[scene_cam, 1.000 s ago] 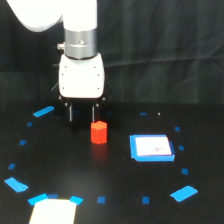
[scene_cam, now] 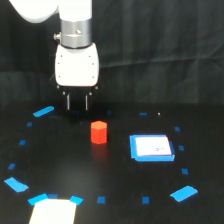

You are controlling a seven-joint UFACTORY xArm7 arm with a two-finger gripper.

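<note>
A small red block (scene_cam: 99,133) sits on the black table, near the middle of the camera view. My gripper (scene_cam: 77,103) hangs above the table, up and to the left of the block in the picture. Its two dark fingers point down and stand apart, open, and only dark background shows between them. The block is clear of the fingers and fully in sight.
To the right lies a blue-edged rectangle (scene_cam: 134,148) with a white middle. At the bottom left is a pale square (scene_cam: 53,212). Pieces of blue tape (scene_cam: 183,193) dot the table, which is otherwise bare around the block.
My gripper has moved up and slightly left in the picture, away from the red block. The block and the other things lie where they were.
</note>
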